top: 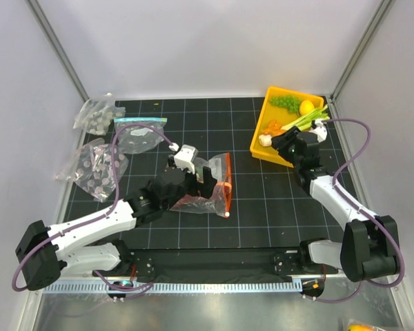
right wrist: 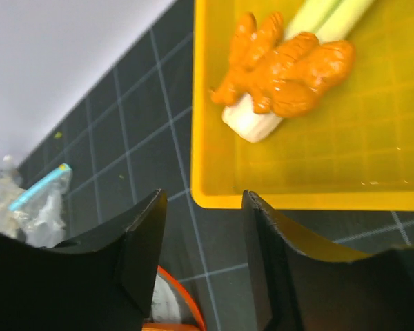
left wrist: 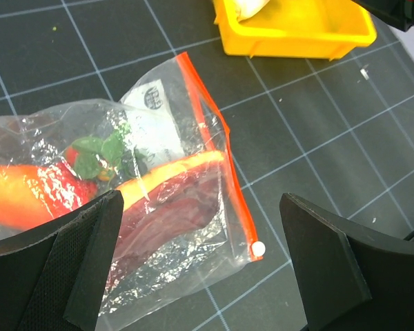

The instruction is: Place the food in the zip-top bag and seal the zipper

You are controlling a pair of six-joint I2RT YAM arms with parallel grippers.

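A clear zip top bag (left wrist: 172, 276) with an orange-red zipper strip (left wrist: 238, 186) lies flat, with red, yellow-orange and green food visible inside. Its white slider (left wrist: 257, 249) sits at the near end of the strip. Above the bag, my left gripper is open, its fingers wide apart and empty. In the yellow bin (right wrist: 200, 138), orange ginger-shaped food (right wrist: 290, 76) rests across the white end of a leek (right wrist: 252, 124). Just short of the bin's wall in the right wrist view, my right gripper stands open with nothing between its fingers.
Green grapes (top: 286, 102) and a lemon (top: 306, 107) lie at the bin's far end. Several filled clear bags and a blue-topped bag (top: 139, 135) occupy the left side. Dark tiled table is bare between the orange-zipped bag and the bin.
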